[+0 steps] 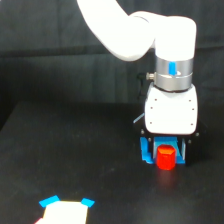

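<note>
A small red object (166,158) with a rounded, possibly cylindrical shape sits on the dark table at the right. Over it is the white hand of my gripper (166,150), pointing down. The dark fingers lie close to the object's top and sides. Whether they touch it or leave a gap is too small to tell. Blue patches (146,149) show around the fingers and behind the red object.
At the bottom left is a pale, light-topped item (66,212) with blue pieces at its corners, partly cut off by the frame. A bit of red shows at its left. Dark table (75,150) lies bare between there and the hand.
</note>
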